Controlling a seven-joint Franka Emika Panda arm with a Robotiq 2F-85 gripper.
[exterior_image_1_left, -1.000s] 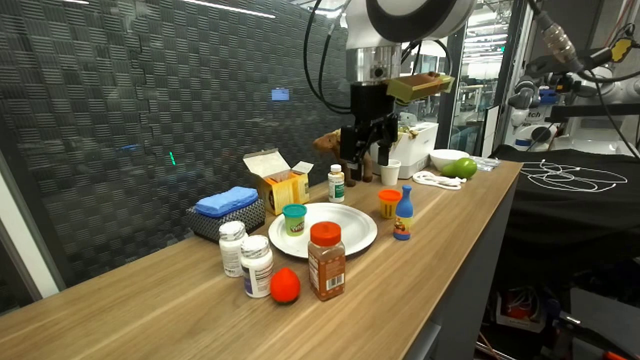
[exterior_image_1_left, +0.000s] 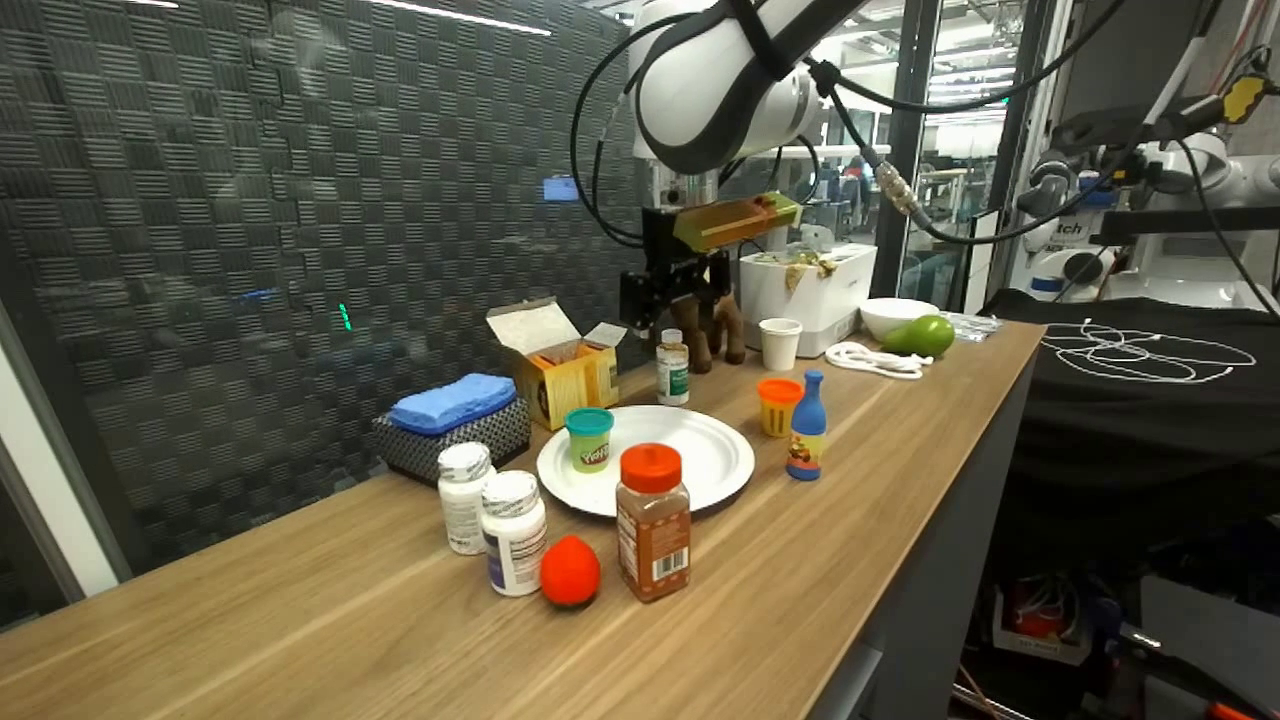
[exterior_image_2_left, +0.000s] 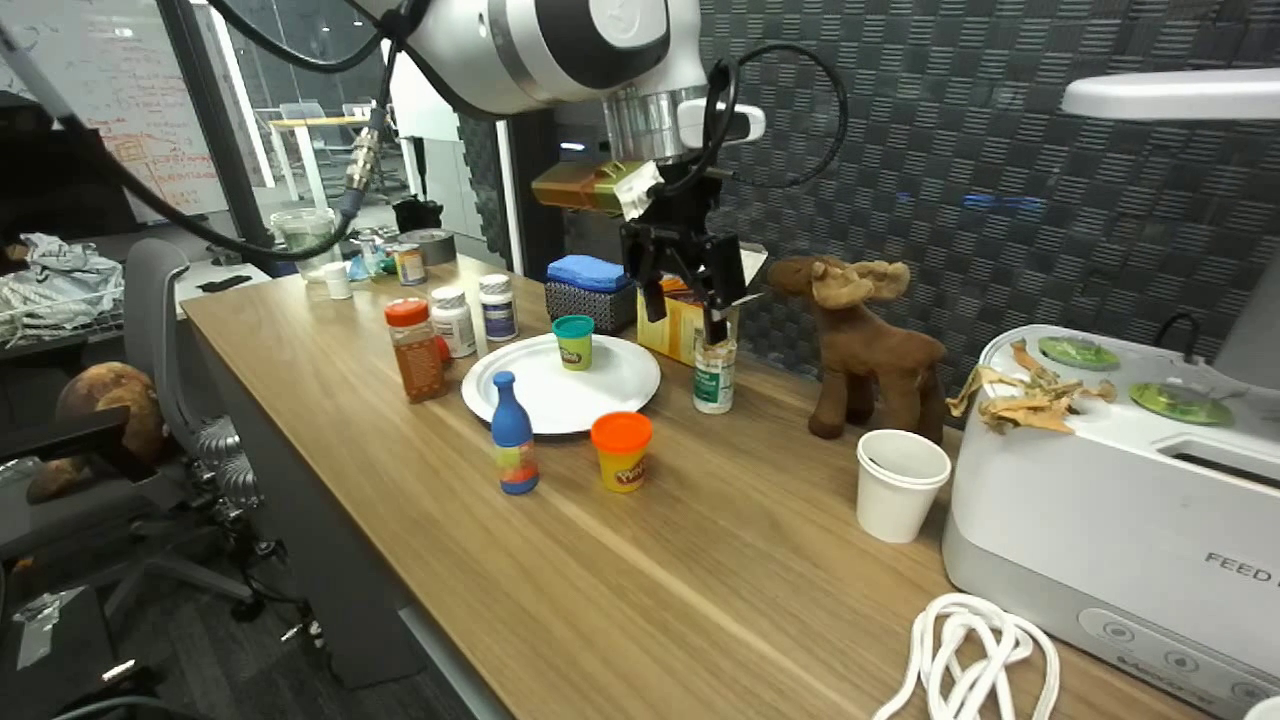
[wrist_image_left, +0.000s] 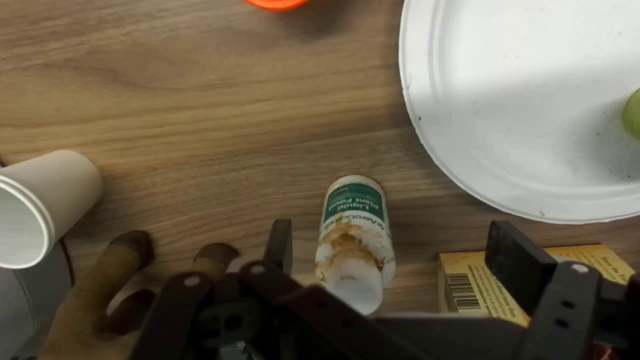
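Observation:
My gripper is open, its two dark fingers wide apart with nothing held between them. Below it, between the fingers in the wrist view, stands a small white plant-food bottle (wrist_image_left: 354, 204) with a green label and brown stains near its neck. Exterior view 2 has the gripper (exterior_image_2_left: 686, 318) just over the top of this bottle (exterior_image_2_left: 713, 386), which is upright on the table. From exterior view 1 the bottle (exterior_image_1_left: 673, 378) shows close under the gripper (exterior_image_1_left: 675, 314); whether the fingers reach down past the cap is hard to tell.
Beside the bottle are a yellow box (exterior_image_1_left: 564, 386), a brown moose toy (exterior_image_2_left: 882, 354) and a white plate (exterior_image_2_left: 546, 414) bearing a green tub (exterior_image_2_left: 575, 346). An orange-lidded tub (exterior_image_2_left: 621, 454), a blue bottle (exterior_image_2_left: 513, 438) and a paper cup (exterior_image_2_left: 897, 490) stand nearby. The table's front holds two white pill bottles, a red object and a red-lidded spice jar.
In exterior view 1, my arm and gripper have moved left and slightly lower, from near the paper cup to above the plant-food bottle. The table objects have not moved.

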